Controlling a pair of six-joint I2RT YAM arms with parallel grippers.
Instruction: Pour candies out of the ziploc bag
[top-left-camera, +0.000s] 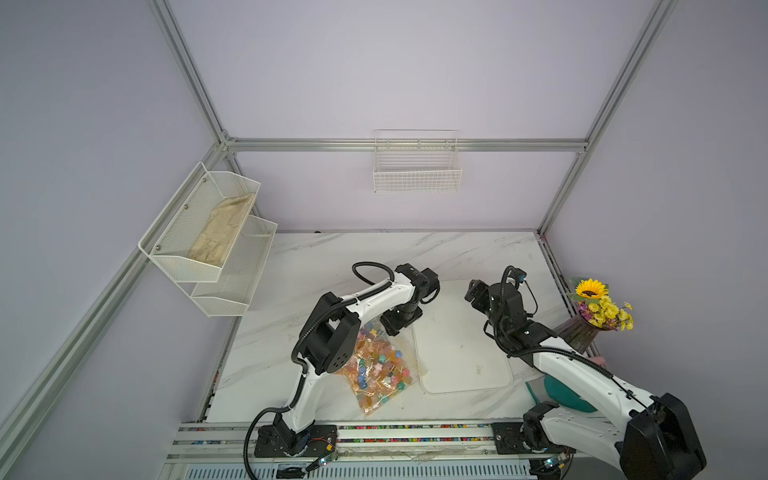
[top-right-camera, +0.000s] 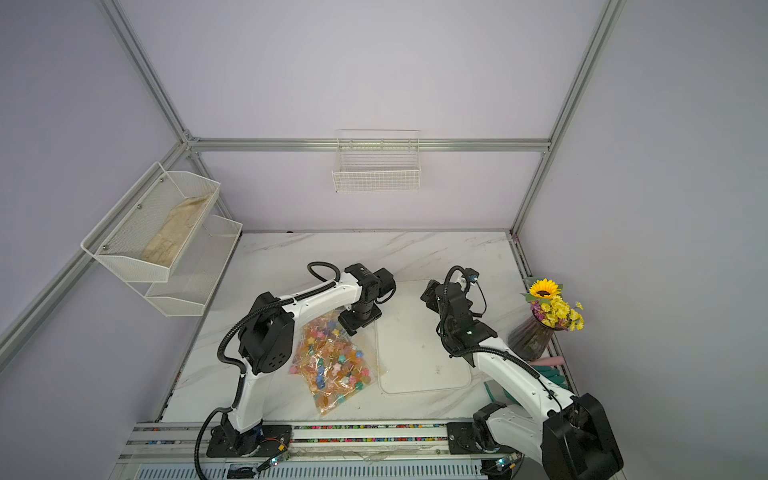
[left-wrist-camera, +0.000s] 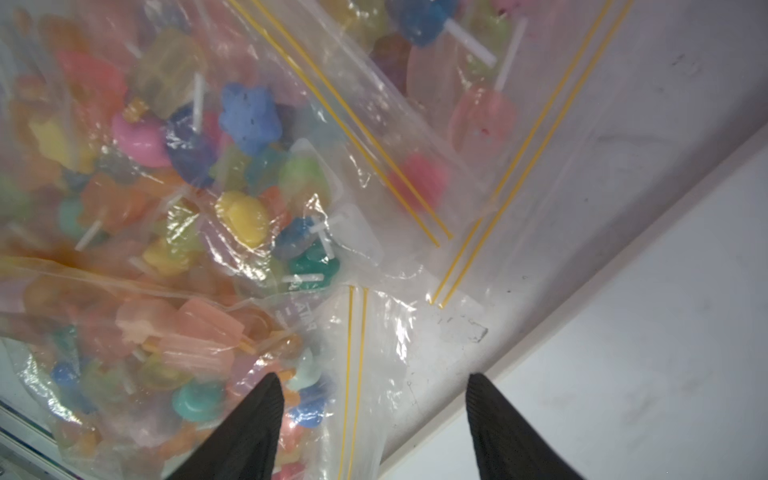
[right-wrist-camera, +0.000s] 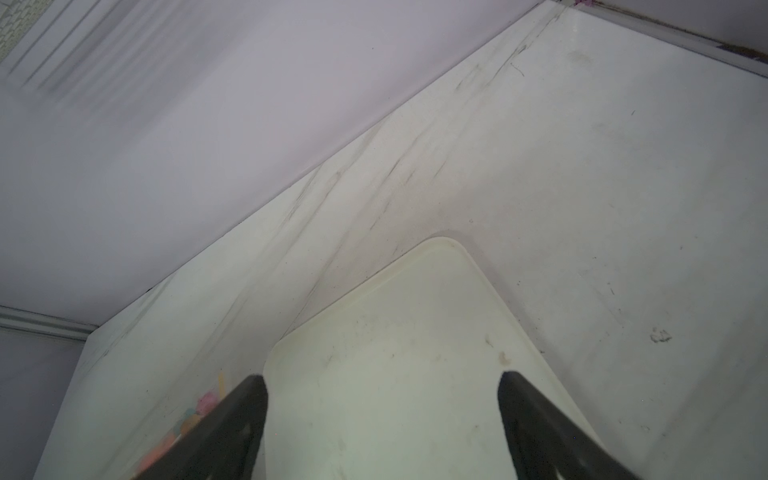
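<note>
Clear ziploc bags of colourful candies (top-left-camera: 376, 369) lie on the table, left of a white board (top-left-camera: 462, 344). In the left wrist view, yellow zip seals run across the bags (left-wrist-camera: 240, 216). My left gripper hangs low over the bags beside the board's left edge, its fingers apart with a bag's zip edge seen between them. My right gripper is open and empty above the right part of the board.
A vase of flowers (top-left-camera: 592, 308) stands at the right edge, with teal items (top-left-camera: 568, 396) below it. Wire shelves (top-left-camera: 208, 240) hang at the left, a wire basket (top-left-camera: 416, 168) at the back. The table's back is clear.
</note>
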